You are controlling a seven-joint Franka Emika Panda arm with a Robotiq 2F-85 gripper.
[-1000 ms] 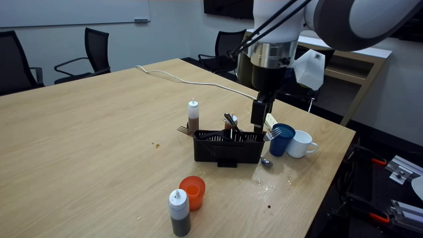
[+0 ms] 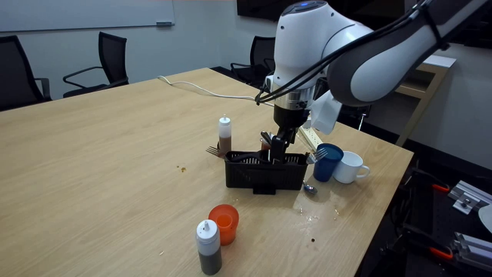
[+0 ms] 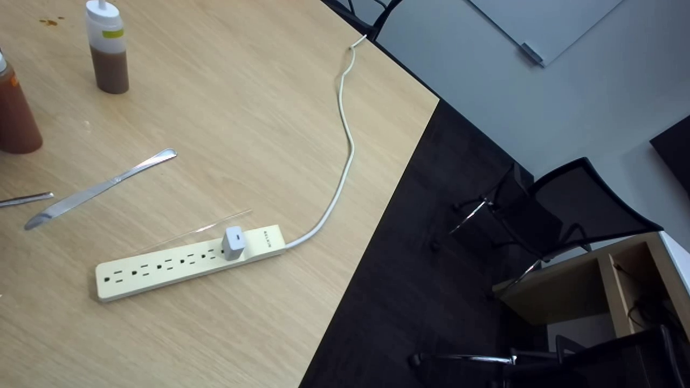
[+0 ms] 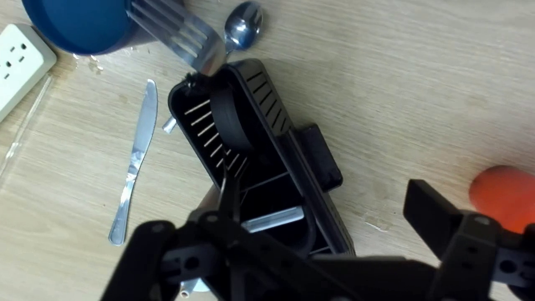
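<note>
A black slotted cutlery basket [image 2: 263,177] stands on the table, dark-handled and metal pieces inside it. My gripper [image 2: 278,156] is at the basket's rim, among the handles. In the wrist view the gripper is open, its fingers spread wide across the basket's near part. A metal handle [image 4: 273,219] lies between the fingers' sides, unheld. At one end of the basket a fork [image 4: 188,37] sticks out over the rim; another fork [image 2: 215,151] projects at the opposite end. How deep the fingertips reach is hard to tell.
Beside the basket are a spoon [image 2: 309,188], a blue cup [image 2: 326,164] and a white mug [image 2: 349,168]. A table knife [image 3: 100,189] and a power strip [image 3: 187,262] lie behind. An orange cup [image 2: 224,221] and a sauce bottle [image 2: 208,249] stand in front. The table's left is mostly clear.
The arm has moved left and lower in exterior view 1, from the basket's right end to its middle. The basket and table items stand where they were.
</note>
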